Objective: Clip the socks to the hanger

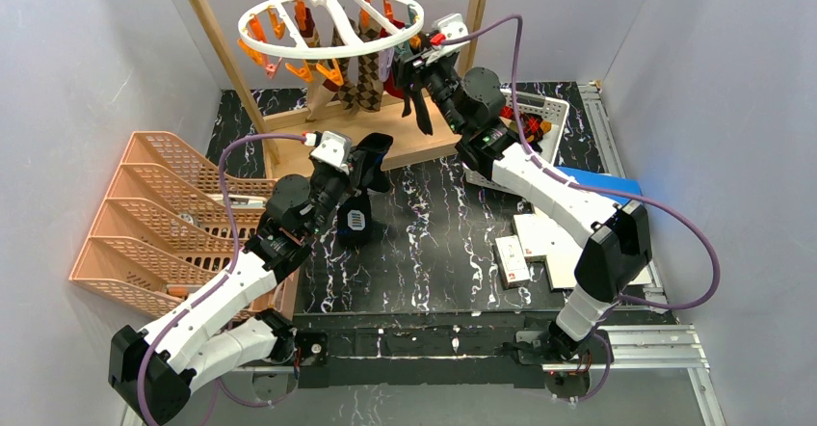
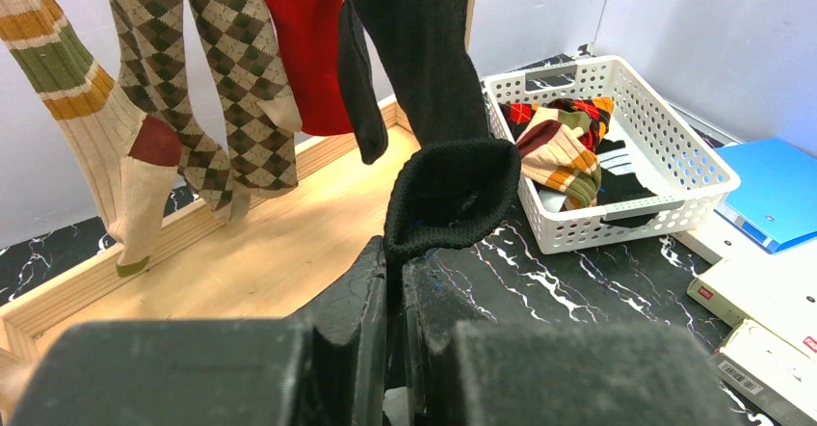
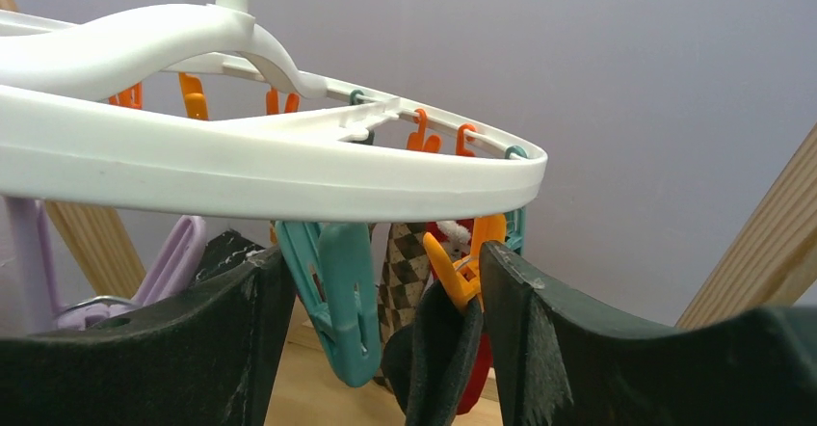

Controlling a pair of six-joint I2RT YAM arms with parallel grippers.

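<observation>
The white ring hanger carries orange, teal and purple clips, with several socks hanging below. In the right wrist view, my right gripper is part open under the rim. A teal clip stands between its fingers, and an orange clip holding a dark sock shows close to the right finger. Whether the fingers touch either clip, I cannot tell. My left gripper is shut on a black sock, whose ribbed cuff stands open above the fingertips. The sock's lower part hangs down with a pale logo.
A white basket with several socks stands at the back right, beside a blue folder and white boxes. An orange-pink rack sits at the left. The dark marbled tabletop is clear in the middle.
</observation>
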